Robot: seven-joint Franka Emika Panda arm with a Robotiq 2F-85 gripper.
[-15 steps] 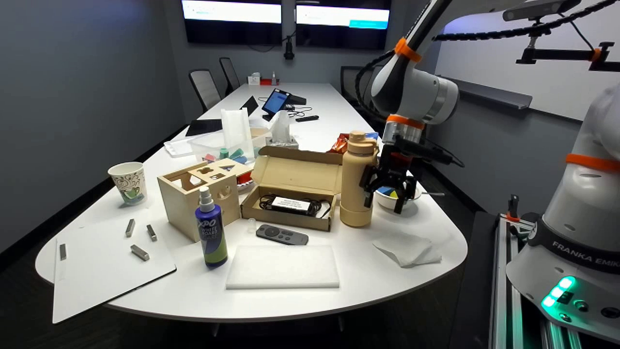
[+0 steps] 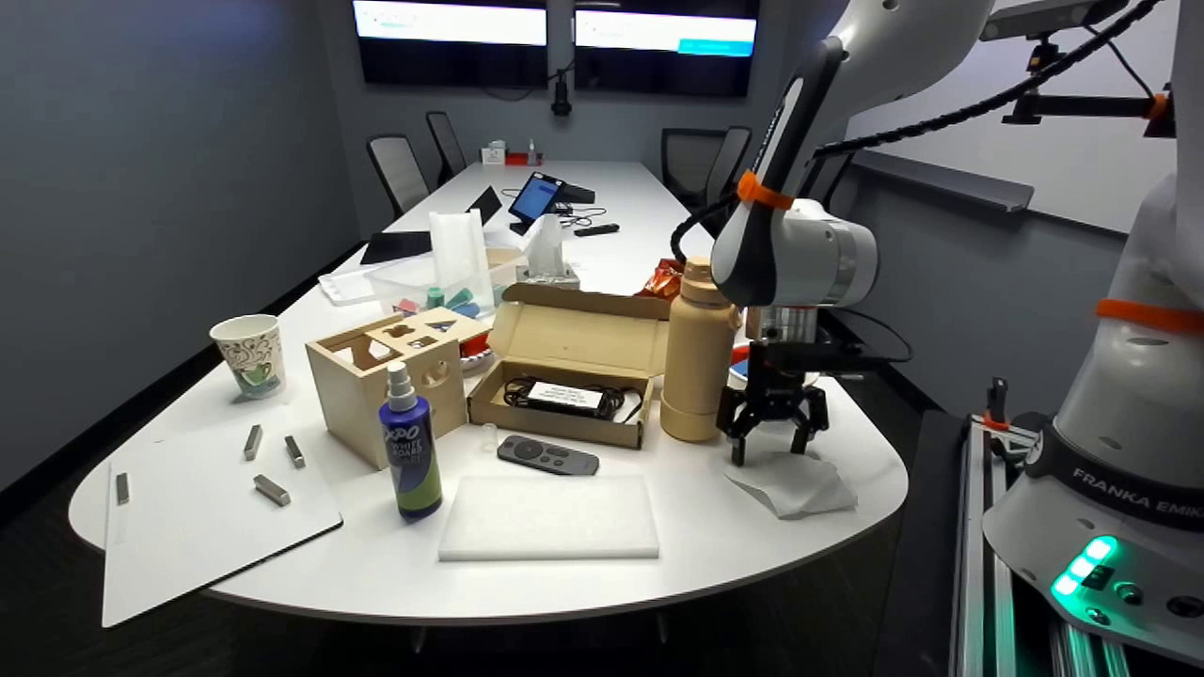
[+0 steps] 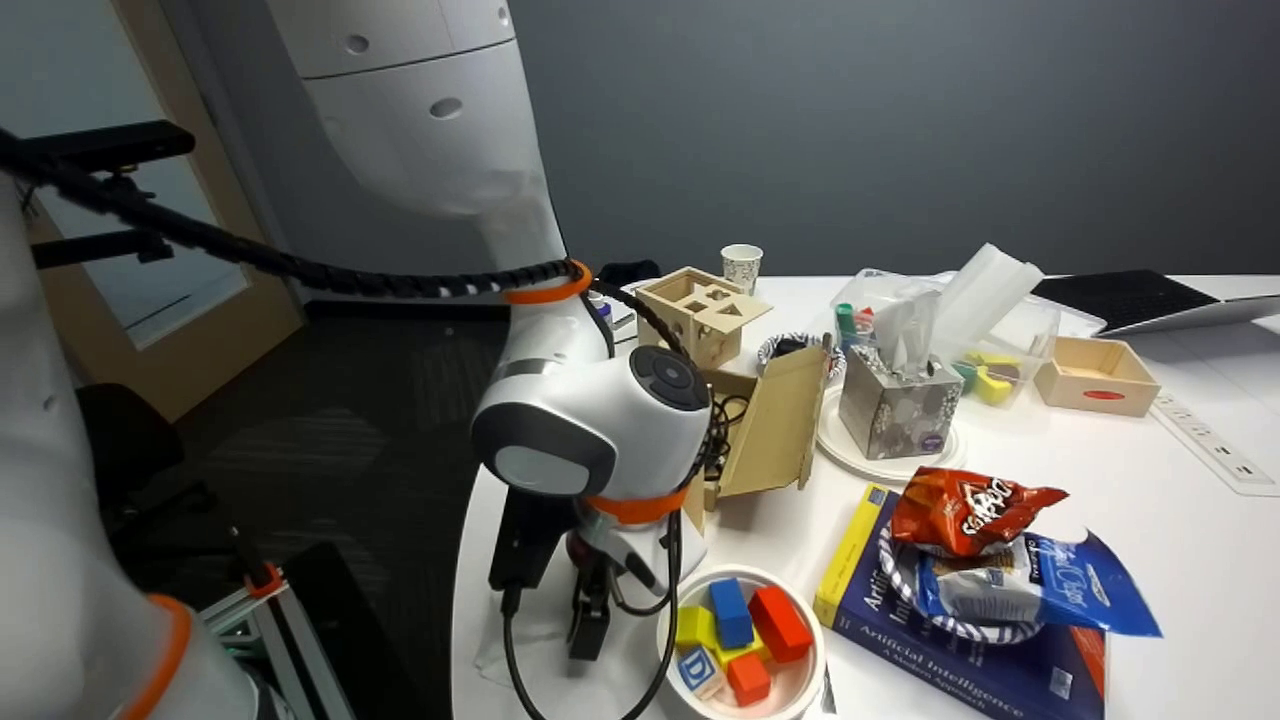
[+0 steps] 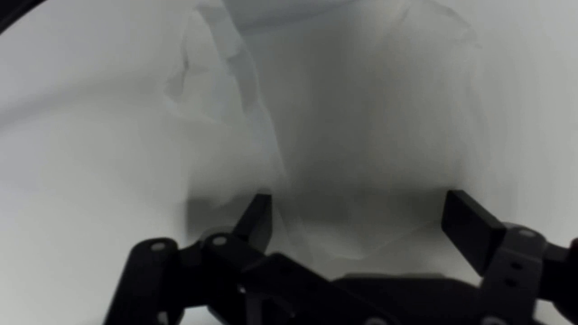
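Note:
A crumpled white tissue (image 2: 799, 485) lies on the white table near its right front edge. My black gripper (image 2: 769, 449) is low over the tissue's back part, its fingers parted. In the wrist view the tissue (image 4: 357, 119) spreads beneath and beyond the gripper. One finger (image 4: 257, 219) stands at the left and the other (image 4: 468, 225) at the right, well apart, with no object gripped. Whether the fingertips touch the tissue cannot be told. The arm hides most of the tissue in exterior view 2.
A tan bottle (image 2: 696, 355) stands close to the gripper's left in exterior view 1. A white bowl of coloured blocks (image 3: 744, 636) is near the hand. An open cardboard box (image 2: 576, 372) lies beyond the bottle. Bare table surrounds the tissue's front.
My gripper has come down and toward the table's front edge, from beside the bottle and bowl to just over the tissue. The bottle and tissue look almost unmoved.

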